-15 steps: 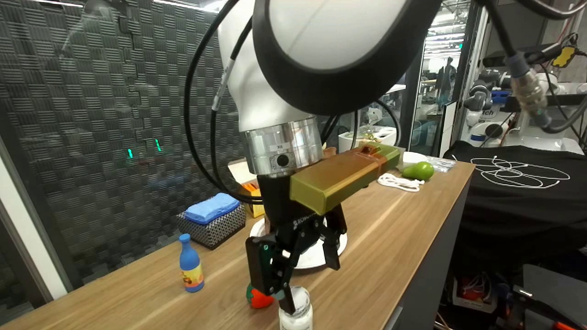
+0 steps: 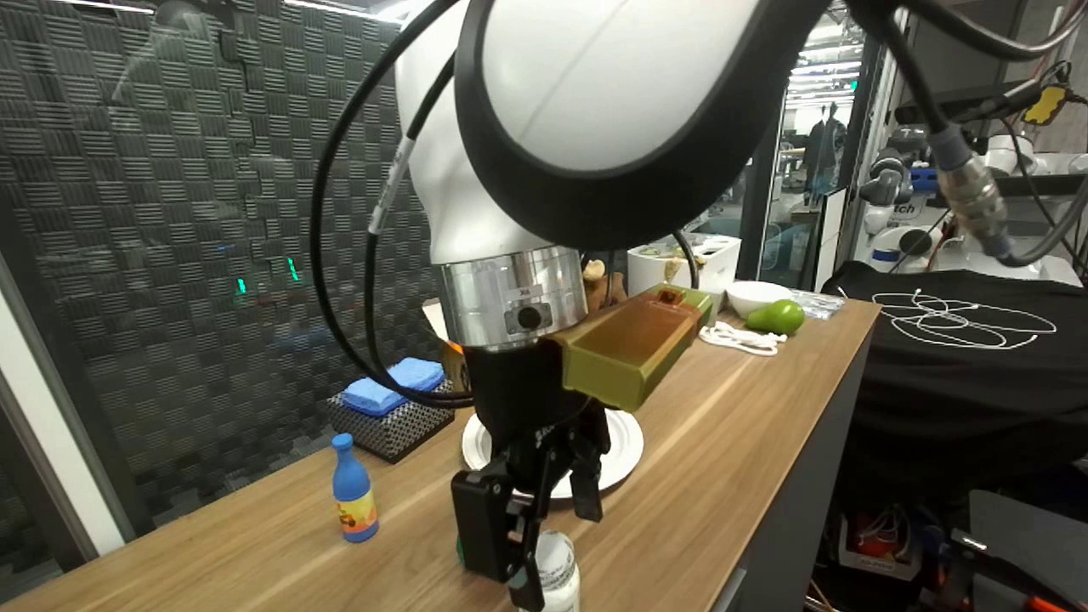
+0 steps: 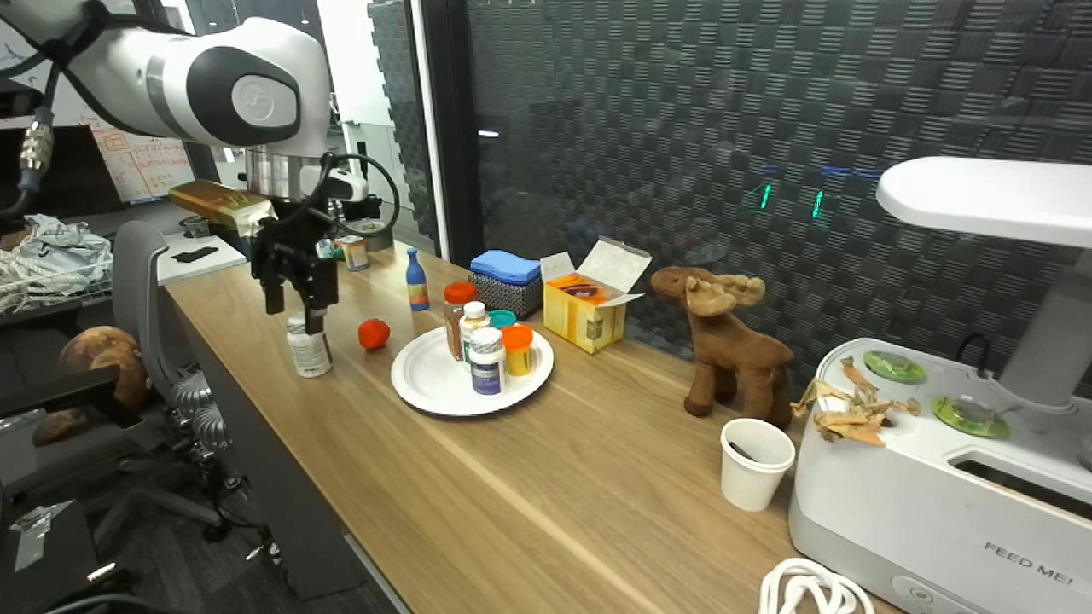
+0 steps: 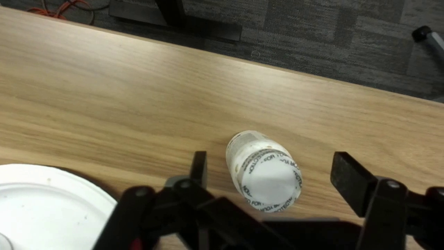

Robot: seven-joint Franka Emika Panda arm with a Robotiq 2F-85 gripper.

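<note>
A white bottle (image 4: pixel 272 181) with printing round its cap stands on the table, between the spread fingers of my gripper in the wrist view. Bare table shows on both sides of it, so neither finger touches it there. My gripper (image 3: pixel 294 292) is open and points down, its fingertips around the height of the bottle's top (image 3: pixel 309 348) in exterior view 2. From exterior view 1 the gripper (image 2: pixel 547 541) partly covers the same bottle (image 2: pixel 558 576).
A white plate (image 3: pixel 440 401) holding several bottles and jars lies close by. A red strawberry-like item (image 3: pixel 374 333) and a blue bottle (image 3: pixel 416 281) stand near. The table's edge (image 4: pixel 266 64) runs beyond the bottle; the table's middle front is clear.
The arm has shifted slightly left and lower in exterior view 1, and the gripper has turned a little. It now hides most of the red item. The bottle has stayed put.
</note>
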